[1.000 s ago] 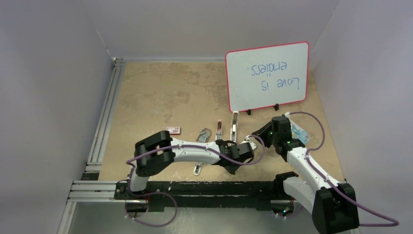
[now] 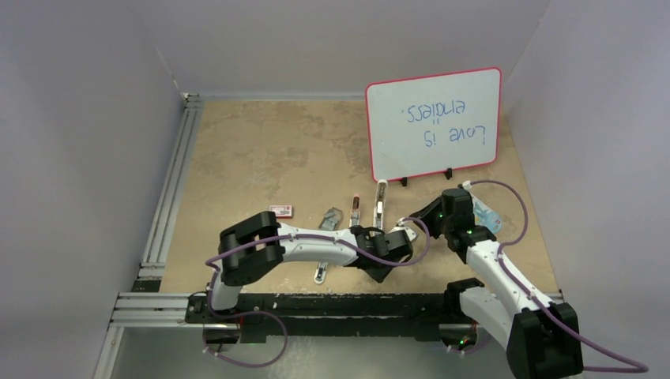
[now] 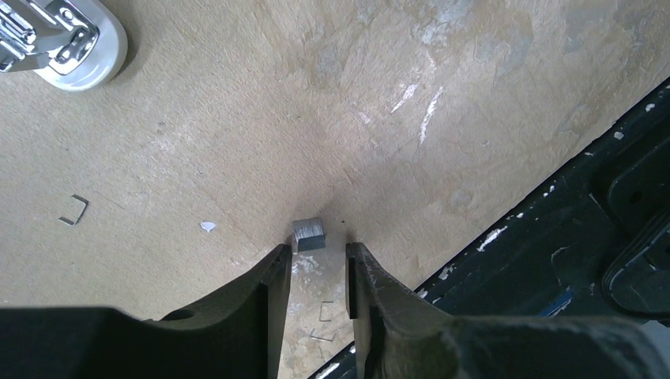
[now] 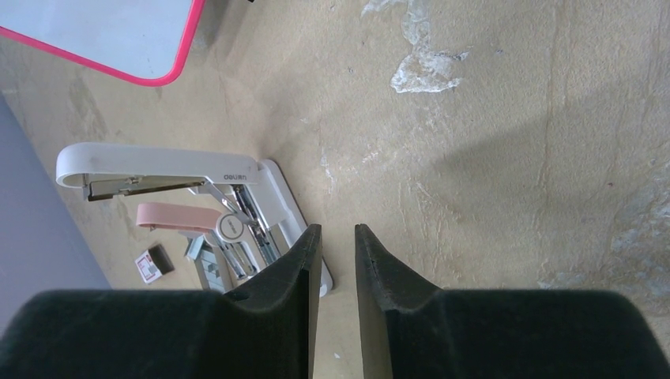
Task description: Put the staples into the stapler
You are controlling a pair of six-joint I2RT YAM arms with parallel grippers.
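A short block of staples (image 3: 309,234) lies on the table in the left wrist view. My left gripper is open around its near end, one fingertip close on the left and a gap on the right. The white stapler (image 4: 158,162) stands with its top arm raised, left of my right gripper, which is partly open with nothing between its fingers. Beside it are a pink stapler (image 4: 180,215) and a grey stapler (image 4: 207,260). From above, the left arm hides the staples.
Loose bent staples (image 3: 76,210) are scattered about. A small red-and-white box (image 2: 280,211) lies left of the staplers. The whiteboard (image 2: 434,125) stands at the back right, and a clear bluish object (image 2: 487,215) lies behind the right arm. The table's back left is free.
Both arms hold nearly the same place in the top view; the right arm has shifted only very slightly. The staplers, box and whiteboard have not moved.
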